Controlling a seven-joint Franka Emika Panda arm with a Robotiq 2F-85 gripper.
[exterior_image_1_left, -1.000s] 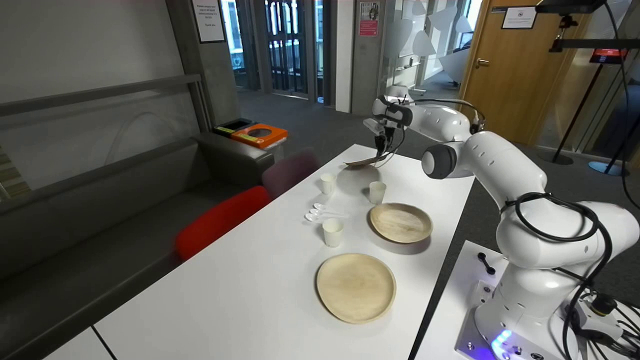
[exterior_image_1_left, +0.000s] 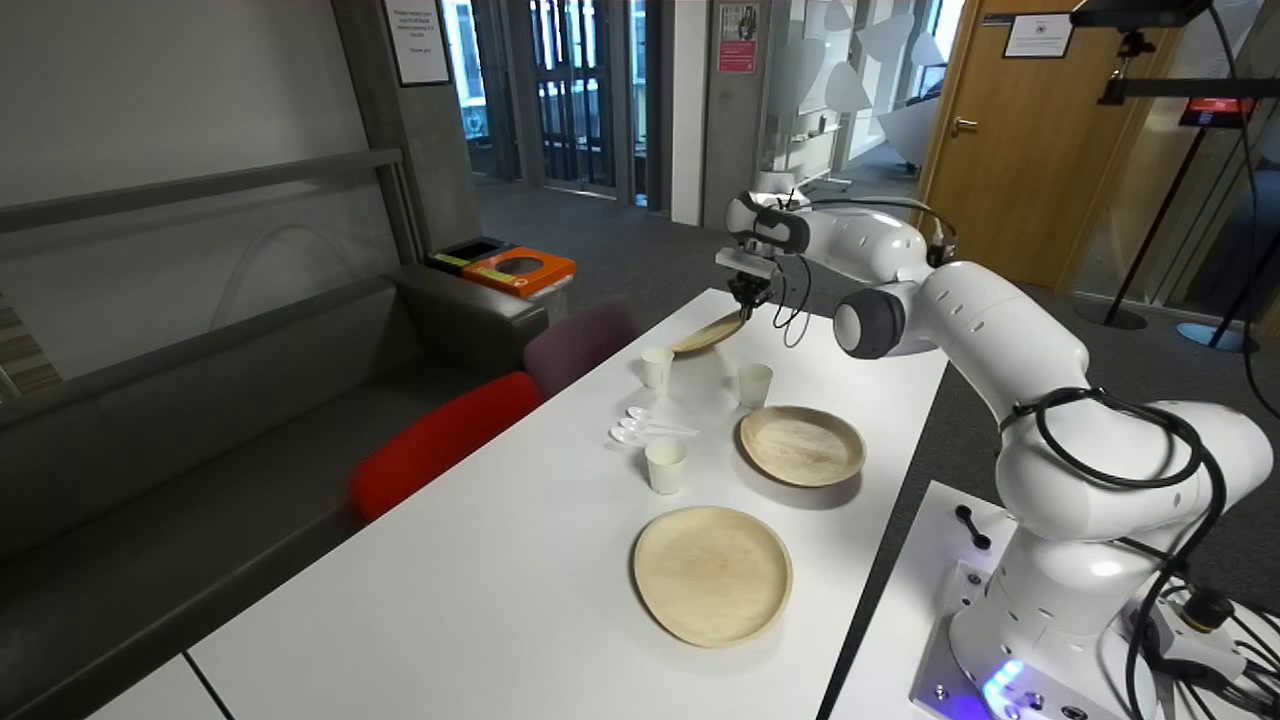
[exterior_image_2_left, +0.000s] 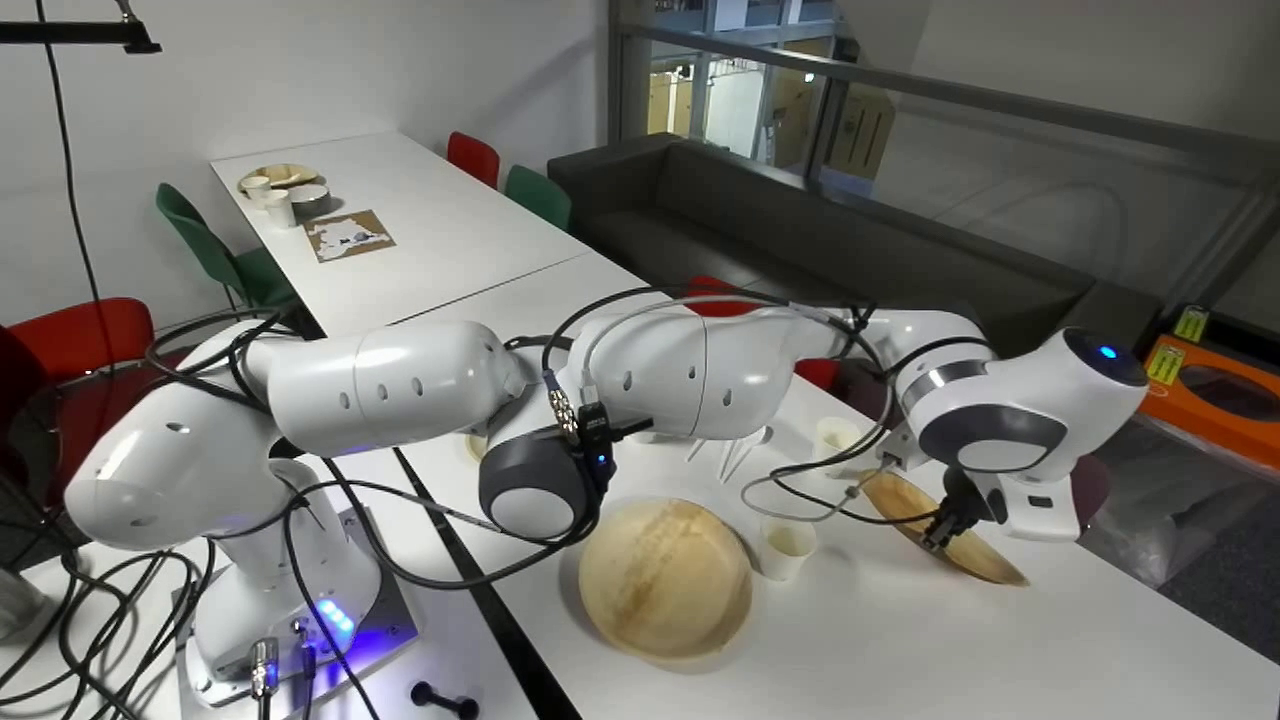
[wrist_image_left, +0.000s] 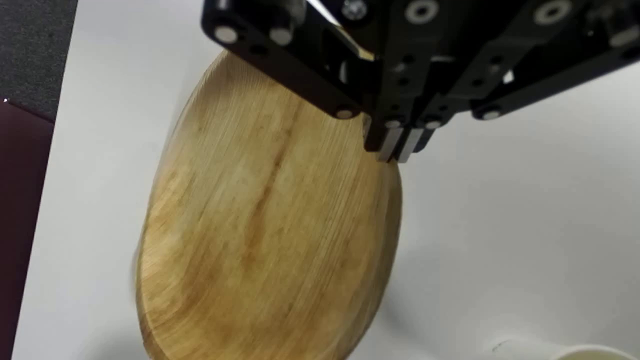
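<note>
My gripper is shut on the rim of a wooden plate (wrist_image_left: 264, 240), whose streaked brown face fills much of the wrist view. The closed fingertips meet the thin edge at its upper right side. In exterior view 1 this plate (exterior_image_1_left: 705, 336) hangs tilted from the gripper (exterior_image_1_left: 746, 312) near the far end of the white table. From exterior view 2 the same plate (exterior_image_2_left: 984, 556) appears steeply tilted, partly covered by the dark fingers. Its lower edge is close to the table; whether it touches cannot be told.
Two more wooden plates, a deeper one (exterior_image_1_left: 801, 445) and a flatter one (exterior_image_1_left: 711, 576), lie nearer the arm's base. Around them stand white cups (exterior_image_1_left: 752, 384) beside white spoons (exterior_image_1_left: 648, 424). The table's left front is bare.
The held plate and gripper have shifted slightly left in exterior view 1. The plate was almost edge-on before; now it shows more of its face, with its left end still lower.
</note>
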